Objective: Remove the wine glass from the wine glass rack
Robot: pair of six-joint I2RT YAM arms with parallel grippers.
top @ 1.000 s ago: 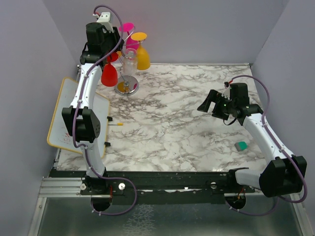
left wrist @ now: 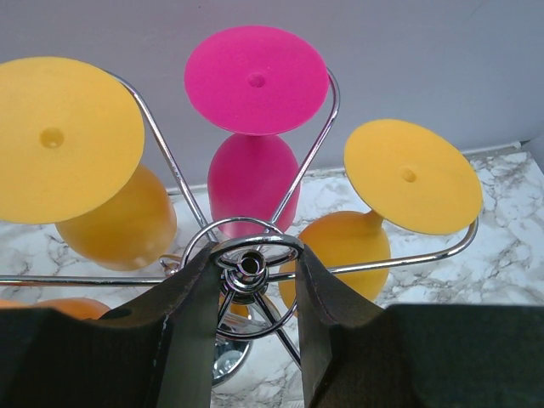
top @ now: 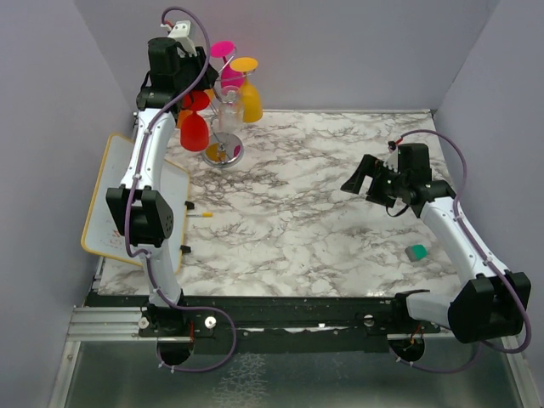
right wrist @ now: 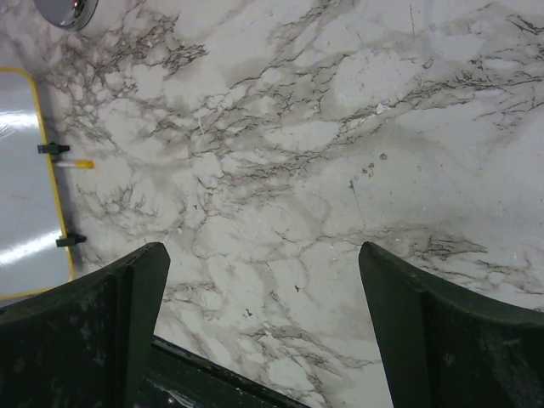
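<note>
The wine glass rack [left wrist: 391,261] holds upside-down glasses: a pink glass [left wrist: 255,76], yellow glasses [left wrist: 412,170] and, in the top view, a red glass [top: 194,132] and a clear one [top: 230,112]. My left gripper is at the rack's top, fingers either side of the central chrome ring and tube; whether it grips them is unclear. My right gripper is open over the bare marble, away from the rack.
A whiteboard [top: 119,229] with yellow edge and black clips lies at the left. A small green block [top: 416,252] is at the right. The middle of the marble table [top: 306,204] is clear.
The rack with its glasses has shifted slightly right and toward the front of the table, along with my left gripper. The right arm is still.
</note>
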